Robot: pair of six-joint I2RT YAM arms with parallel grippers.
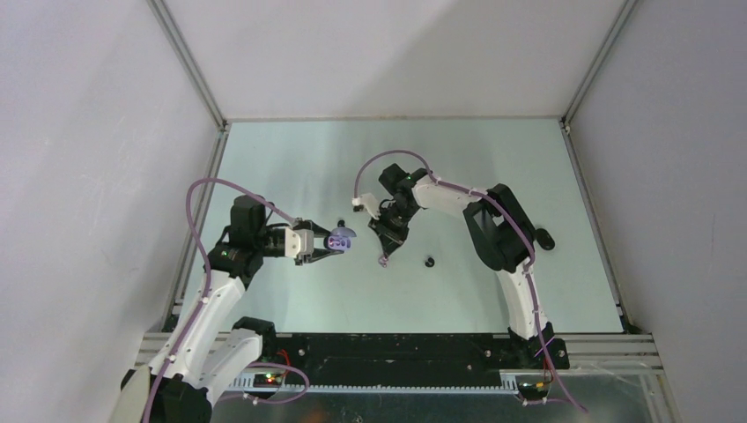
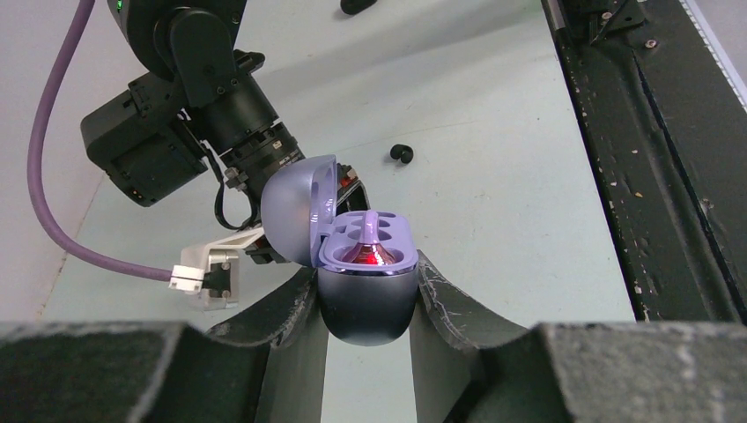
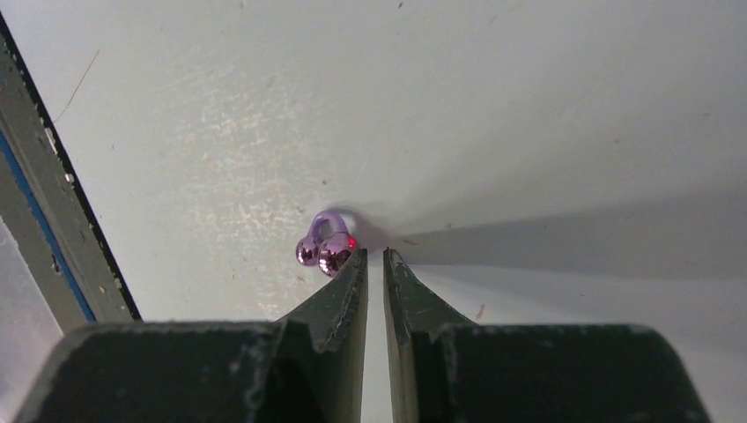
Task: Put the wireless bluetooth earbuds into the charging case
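Note:
My left gripper is shut on the lilac charging case (image 1: 342,240), whose lid (image 2: 286,211) is open; one purple earbud (image 2: 370,231) shows in its tray. The other purple earbud (image 3: 338,254) lies on the table, just left of my right gripper's fingertips in the right wrist view. My right gripper points down at the table with its fingertips close together and nothing visible between them; in the top view it is just above the loose earbud (image 1: 383,263).
Small black objects (image 1: 430,262) (image 1: 341,223) lie on the white table, and a larger black object (image 1: 545,239) is at the right. The table's front is clear, bordered by a black rail (image 1: 396,352).

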